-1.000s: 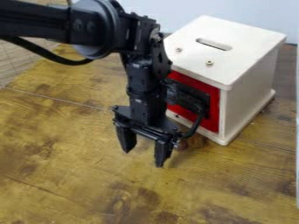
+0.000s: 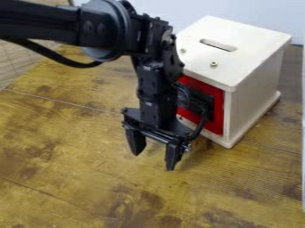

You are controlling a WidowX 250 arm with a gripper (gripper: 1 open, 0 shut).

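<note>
My black gripper (image 2: 154, 149) hangs over the wooden table in front of a white box (image 2: 251, 98). Its two fingers are apart, pointing down, with nothing visible between them. The box has a slot on top, small brass knobs and a red front panel (image 2: 209, 90), which is partly hidden behind the arm and gripper.
The wooden table (image 2: 84, 178) is clear to the left of and in front of the gripper. A pale wall stands behind the box, and a light tiled or mesh surface is at the upper left.
The gripper has moved slightly to the right over the last second, and its fingers stay apart. The box has not visibly moved.
</note>
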